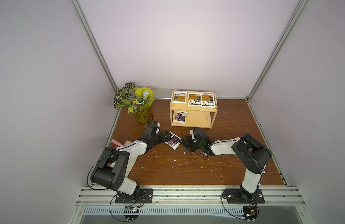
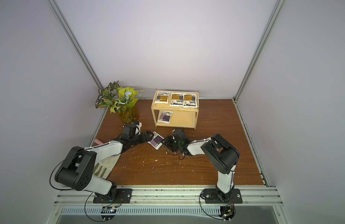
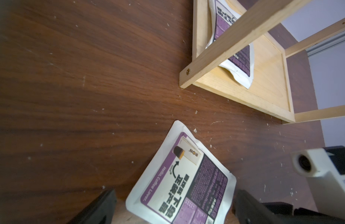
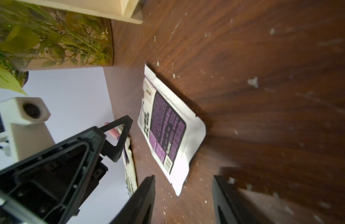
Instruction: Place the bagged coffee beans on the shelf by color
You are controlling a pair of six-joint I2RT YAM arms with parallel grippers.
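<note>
A purple-labelled bag lies flat on the table between my grippers. My left gripper is over its left side; the wrist view shows its fingertips apart at the bottom edge. My right gripper is open, low beside the bag's right side, nothing between its fingers. The wooden shelf holds three orange-labelled bags on top and one purple-labelled bag at the left of its lower level.
A vase of foliage stands left of the shelf. A pale cloth and a pink-handled item lie at the far left. The table right of the shelf is clear, and so is the lower level's right part.
</note>
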